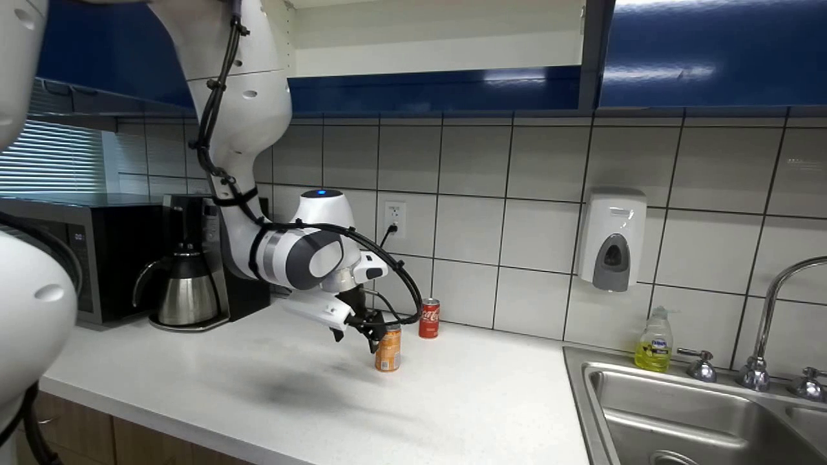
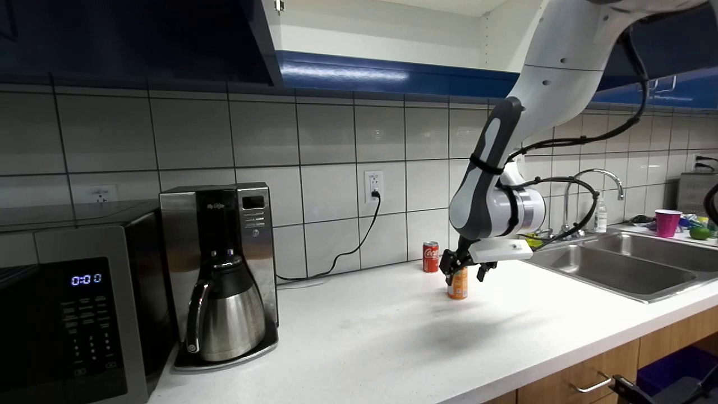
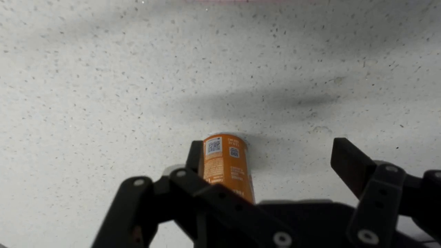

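An orange can (image 1: 389, 356) stands upright on the white counter (image 1: 473, 403), its top partly hidden by my gripper (image 1: 356, 341). The fingers are open, at the height of the can's upper part. In the wrist view the orange can (image 3: 225, 165) shows close against the left finger (image 3: 195, 159), with a wide gap to the right finger (image 3: 351, 165); whether the finger touches it I cannot tell. From the other side, the orange can (image 2: 458, 286) appears below and between the fingers. Nothing is gripped.
Behind it, near the tiled wall, is a red Coke can (image 1: 428, 319). A coffee maker (image 2: 229, 276) and a microwave (image 2: 74, 310) occupy one end; a sink (image 1: 698, 403) with a soap bottle (image 1: 655, 341) lies at the other. The front of the counter is clear.
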